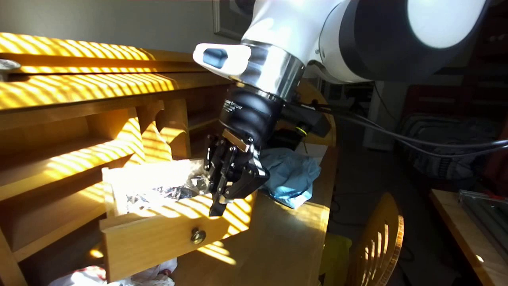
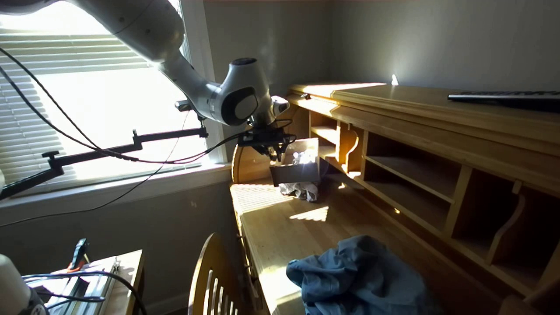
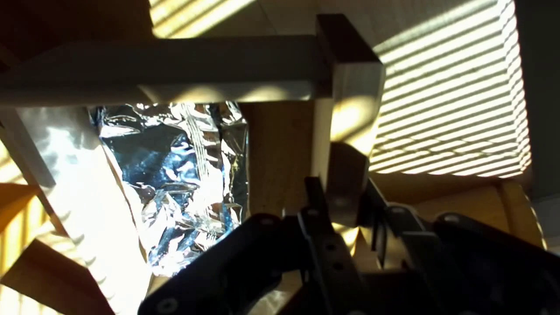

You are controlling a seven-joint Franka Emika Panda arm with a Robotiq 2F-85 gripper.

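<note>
A small wooden drawer with a round knob is held up off the desk, its front panel facing exterior view 1. My gripper is shut on the top edge of that front panel, near one end. From the wrist view, the fingers of the gripper stand on either side of the panel's edge. Crumpled silvery packets lie inside the drawer. In exterior view 2 the drawer is at the desk's far end, with my gripper at its left side.
White and red cloth lies under the drawer. A blue cloth rests on the desktop. Open shelf compartments line the desk's back. A wooden chair stands by its edge. The middle of the desktop is clear.
</note>
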